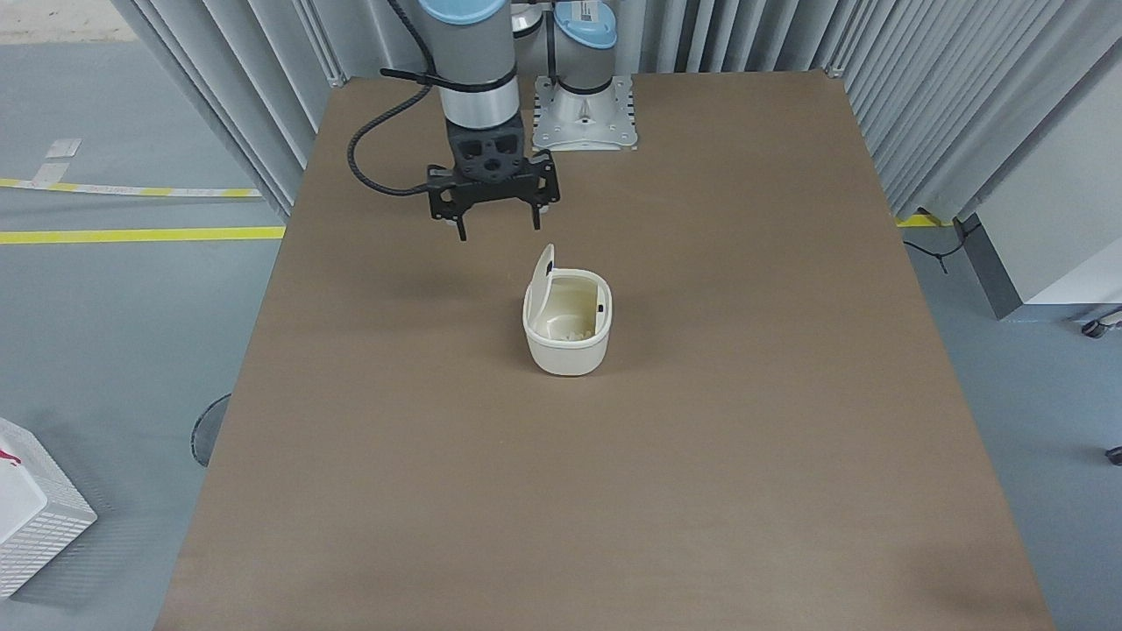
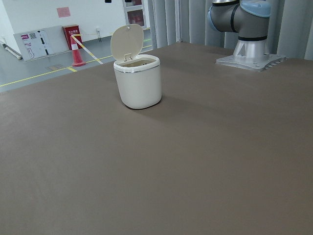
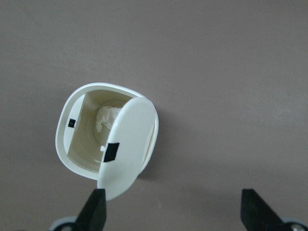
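A small white bin [image 1: 565,352] stands on the brown table with its lid [image 3: 126,154] raised; the left view [image 2: 137,85] shows the lid upright. A crumpled pale item [image 3: 105,117] lies inside, best seen from the wrist. My gripper [image 1: 499,226] hangs above the table behind the bin, toward the arm's base, with its two fingers wide apart and empty. In the wrist view the open fingertips frame bare table at the bottom, beside and below the bin.
The table [image 1: 736,442] is otherwise clear. The arm's base plate [image 1: 585,131] sits at the back edge, curtains behind it. A white box [image 1: 31,505] stands on the floor at the left.
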